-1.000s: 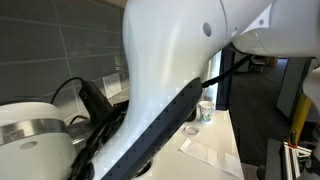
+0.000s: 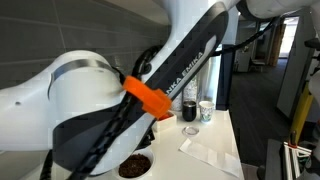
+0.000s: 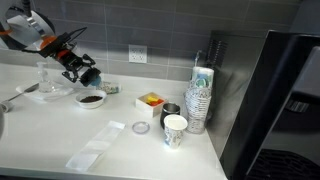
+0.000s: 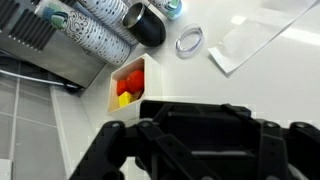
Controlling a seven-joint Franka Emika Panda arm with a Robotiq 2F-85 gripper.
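Observation:
My gripper (image 3: 77, 69) is at the left of the counter in the second exterior view, above a white bowl (image 3: 91, 103) of dark contents. It is shut on a dark object (image 3: 91, 77), perhaps a cup, which hangs over the bowl without visibly touching it. In the wrist view the dark object (image 4: 205, 122) fills the space between the fingers, and its inside cannot be seen. The bowl's dark contents (image 2: 134, 166) show beneath the arm in the first exterior view, where the arm covers my gripper.
A white box (image 3: 150, 108) with red and yellow items stands farther right, near a metal cup (image 3: 170, 112), a patterned cup (image 3: 174, 131) and a tall stack of cups (image 3: 197, 100). A glass ring-shaped item (image 3: 142, 127) and a white sheet (image 3: 96, 145) lie on the counter.
Across the first exterior view the arm has swung and its orange band has risen, uncovering the bowl and the box behind. The cups and sheet have stayed put.

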